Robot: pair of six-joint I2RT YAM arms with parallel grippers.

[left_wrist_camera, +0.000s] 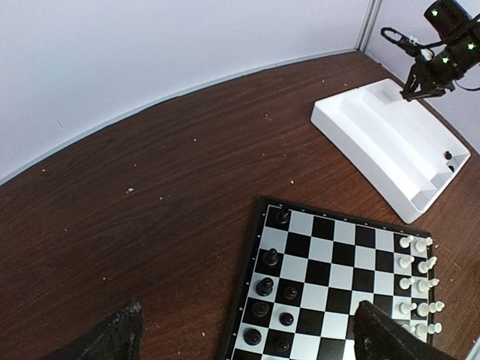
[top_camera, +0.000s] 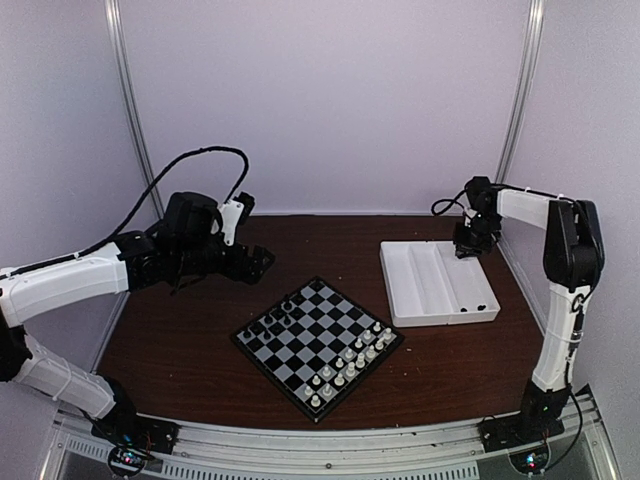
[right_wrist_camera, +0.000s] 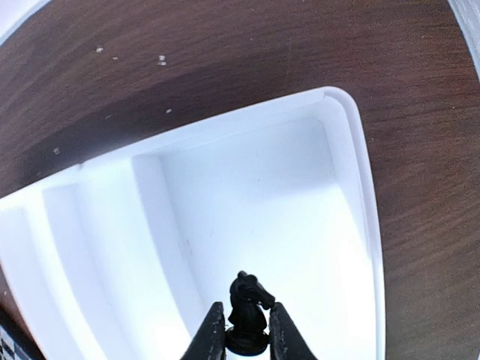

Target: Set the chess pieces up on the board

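The chessboard (top_camera: 318, 348) has white pieces (left_wrist_camera: 424, 265) along its right side and black pieces (left_wrist_camera: 265, 286) along its left, with some squares there empty. My right gripper is shut on a black chess piece (right_wrist_camera: 247, 311), over the far compartment of the white tray (right_wrist_camera: 262, 195). A few small black pieces (left_wrist_camera: 448, 155) lie at the tray's near end. My left gripper (top_camera: 258, 262) hangs open above the table left of the board, nothing between its fingers.
Bare wooden table (top_camera: 200, 370) surrounds the board and tray, with walls behind and at both sides. The tray stands right of the board, a narrow strip of table between them.
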